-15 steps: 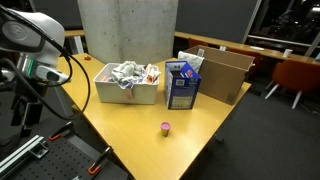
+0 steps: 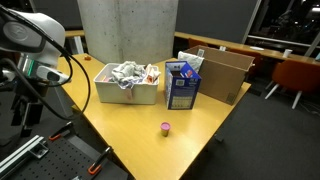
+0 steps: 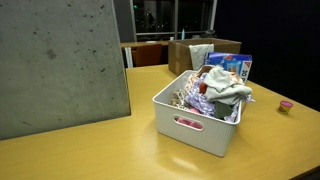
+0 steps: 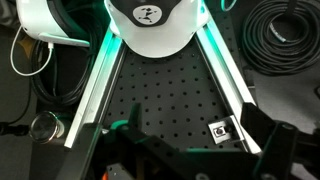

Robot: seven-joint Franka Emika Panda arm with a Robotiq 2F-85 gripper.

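In the wrist view my gripper stands open above a black perforated plate [image 4: 165, 90], with nothing between its dark fingers. The white arm [image 2: 32, 55] is at the far left in exterior view 1, away from the objects on the table. A white bin [image 2: 128, 92] holds a heap of crumpled cloths [image 3: 222, 86]. To its right stands a blue box [image 2: 182, 88] with something white on top. A small pink-topped cup [image 2: 165, 129] sits alone toward the front of the table.
Behind the blue box is an open cardboard box [image 2: 222, 73]. A concrete pillar [image 3: 65, 65] rises at the back of the wooden table [image 3: 75, 152]. The table's front and middle are clear around the cup. Coiled black cables [image 4: 280, 35] lie beside the perforated plate.
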